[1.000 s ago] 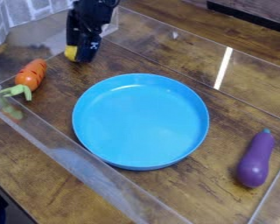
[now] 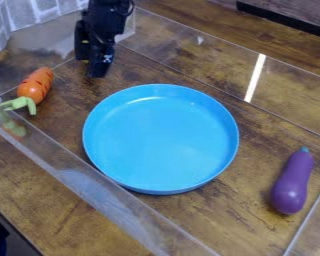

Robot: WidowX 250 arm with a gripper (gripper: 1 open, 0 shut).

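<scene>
The black gripper (image 2: 96, 55) hangs at the top left over the wooden surface, behind the blue plate (image 2: 160, 137). It looks open; whether anything is between or behind its fingers is hard to see, as the yellow object seen there earlier is hidden now. An orange carrot (image 2: 35, 86) with a pale green top lies at the left. A purple eggplant (image 2: 291, 183) lies at the right.
Clear walls or edges run along the left side and top left. The wood right of the gripper and around the plate's right side is largely free. A pale strip (image 2: 254, 78) lies at the upper right.
The gripper has shifted slightly, and the small yellow object that showed beside and under it is now out of sight behind it.
</scene>
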